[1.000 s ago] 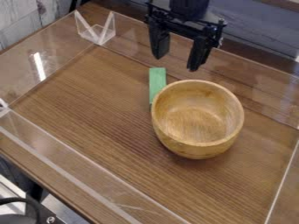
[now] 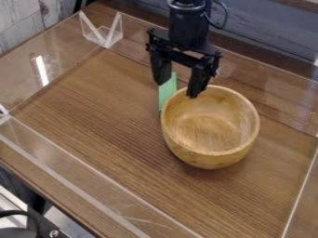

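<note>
My black gripper (image 2: 179,69) hangs over the back rim of a tan wooden bowl (image 2: 209,139), its fingers open and spread apart. A green object (image 2: 166,93) lies on the wooden table just left of the bowl, under the left side of the gripper, partly hidden by it. Whether a finger touches it I cannot tell.
The wooden table (image 2: 87,130) is otherwise clear to the left and in front. A clear plastic piece (image 2: 103,30) stands at the back left, another transparent piece at the left edge.
The gripper has come down and a little toward me, closer to the green object and the bowl's back rim. The bowl and green object look unmoved.
</note>
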